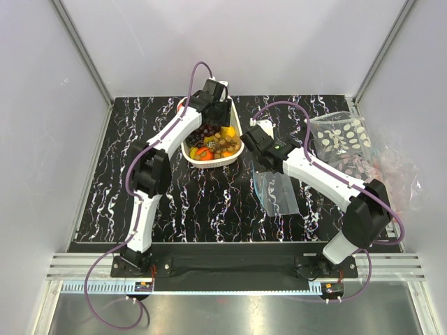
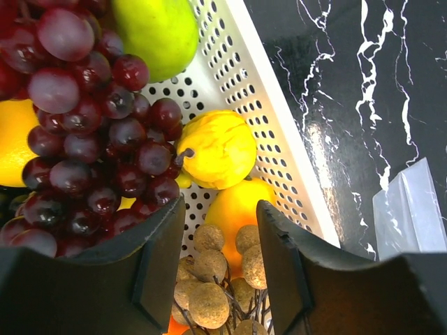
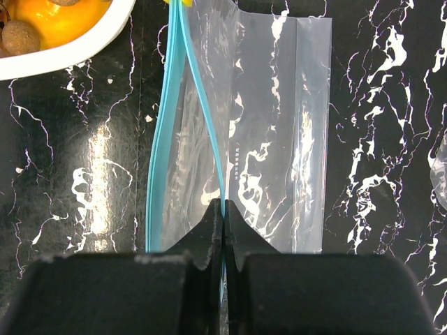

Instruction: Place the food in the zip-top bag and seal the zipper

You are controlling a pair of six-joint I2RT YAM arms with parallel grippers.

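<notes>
Over the white basket (image 1: 221, 162), my left gripper is open and empty. Brown longans (image 2: 209, 304) lie below and between its fingers in the left wrist view, with an orange-yellow fruit (image 2: 237, 206) just beyond. Dark grapes (image 2: 84, 132), a small yellow fruit (image 2: 220, 149) and a green fruit (image 2: 159, 35) share the basket. The clear zip top bag (image 3: 279, 132) lies flat to the basket's right, its blue zipper strip (image 3: 162, 153) running along one side. My right gripper is shut on a thin blue edge of that bag.
Several clear bags with a white dot pattern (image 1: 342, 139) lie at the far right, some crumpled against the side wall. The marbled table (image 1: 119, 188) is bare on the left and in front of the basket.
</notes>
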